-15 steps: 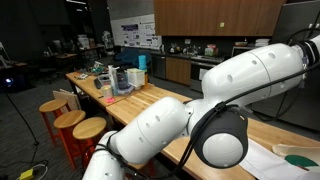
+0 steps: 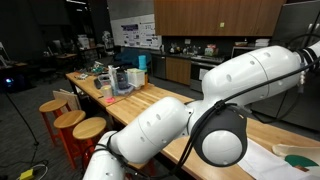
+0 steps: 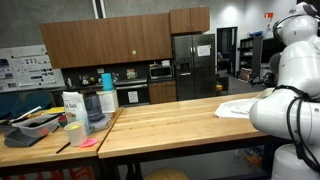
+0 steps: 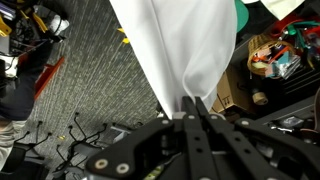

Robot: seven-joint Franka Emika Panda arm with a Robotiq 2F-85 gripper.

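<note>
A white cloth (image 4: 185, 50) fills the upper middle of the wrist view and narrows in folds down to the fingertips. There my gripper is shut, with the cloth's narrow end appearing pinched between its fingers. Part of a white cloth also lies on the wooden table, at the lower right of exterior view 1 (image 2: 268, 162) and at the right of exterior view 2 (image 3: 238, 107). A green item (image 2: 301, 160) rests on or beside it. Both exterior views leave the gripper out of frame.
A pitcher (image 3: 93, 106) and several containers crowd the table's far end. Wood between them and the cloth is bare (image 3: 165, 125). Stools (image 2: 70, 119) stand along the side. Grey floor and cables show below in the wrist view.
</note>
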